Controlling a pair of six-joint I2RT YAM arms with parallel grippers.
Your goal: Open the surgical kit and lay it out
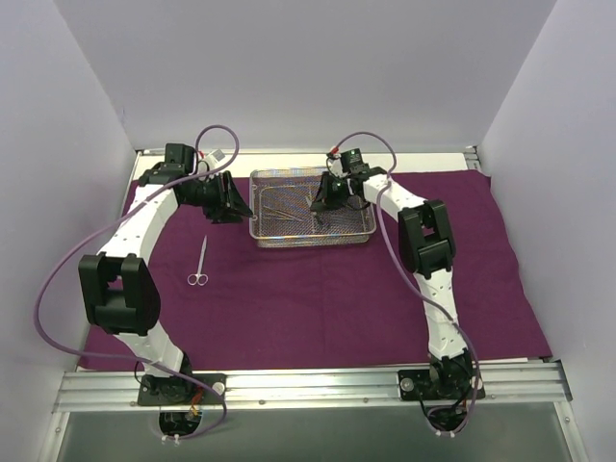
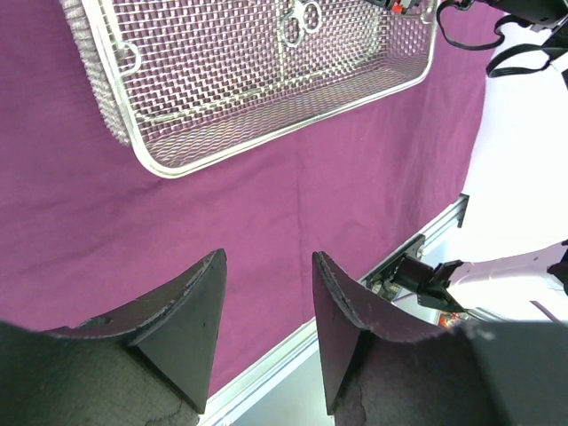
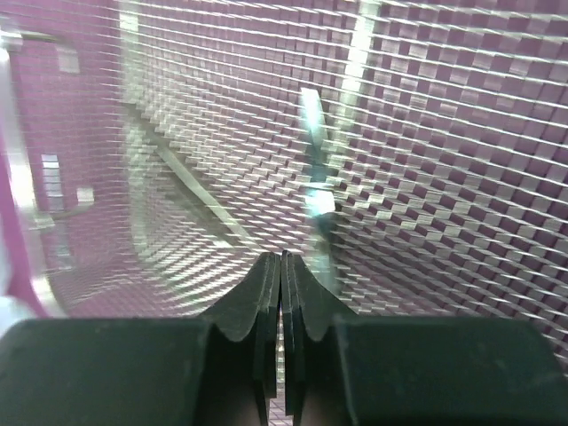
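A wire mesh basket (image 1: 318, 241) stands on the purple cloth. Inside lie scissors: in the left wrist view the scissors' ring handles (image 2: 301, 22) show, while the right wrist view has the scissors' blade (image 3: 316, 155), blurred, beyond my fingertips and outside them. My right gripper is shut with nothing between its fingers, and the top view puts it over the basket. Tweezers (image 1: 283, 214) rest on the mesh left of the scissors. My left gripper is open and empty, by the basket's left edge in the top view.
Another pair of scissors (image 1: 199, 265) lies on the cloth left of the basket. The purple cloth (image 1: 298, 308) is bare in front of the basket and to its right. Grey walls (image 1: 558, 192) enclose both sides.
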